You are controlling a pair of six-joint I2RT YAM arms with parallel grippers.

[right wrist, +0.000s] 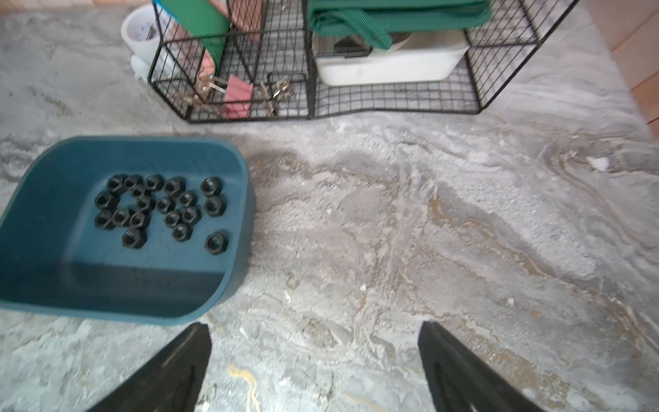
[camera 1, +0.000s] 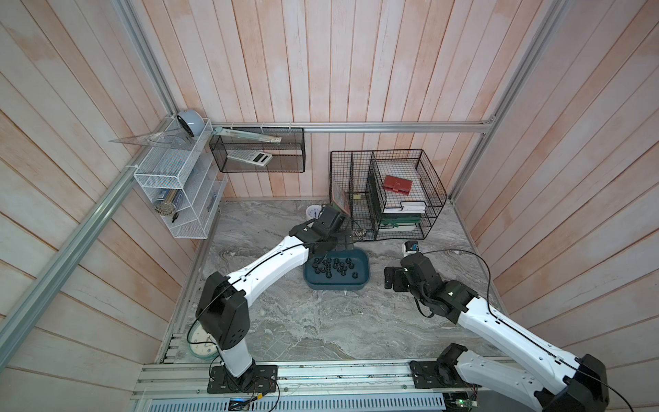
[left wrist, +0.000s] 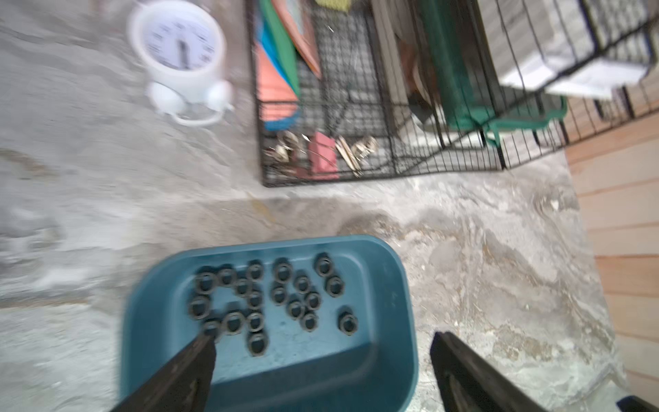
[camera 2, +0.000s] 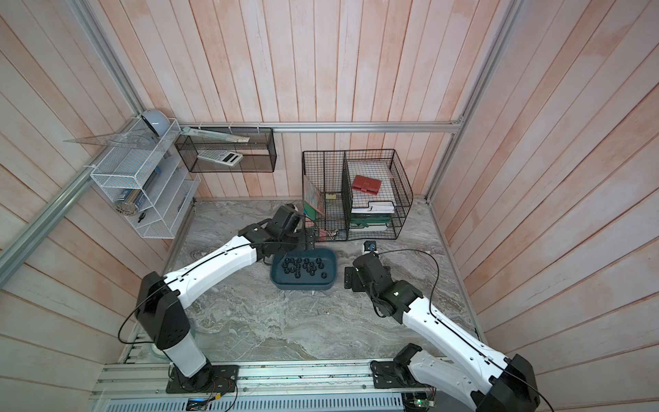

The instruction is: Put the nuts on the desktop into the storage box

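Several dark hex nuts lie on the floor of the blue storage box point(right wrist: 158, 273), mostly grouped in its far half. One nut point(right wrist: 216, 242) sits apart from the group, closer to the box's right wall. My left gripper is raised over the box with its fingers wide apart; only box and nuts show between them. Right of the box, my right gripper hovers above bare marble, its fingers point(right wrist: 161, 367) also wide apart and empty. No nut shows on the tabletop in these views.
Behind the box stands a black wire organizer point(camera 1: 408, 195) with books and clips. A small white clock point(left wrist: 177, 48) is to its left. A round green clock point(camera 1: 202, 342) is half hidden behind the left arm. Front and right tabletop is clear.
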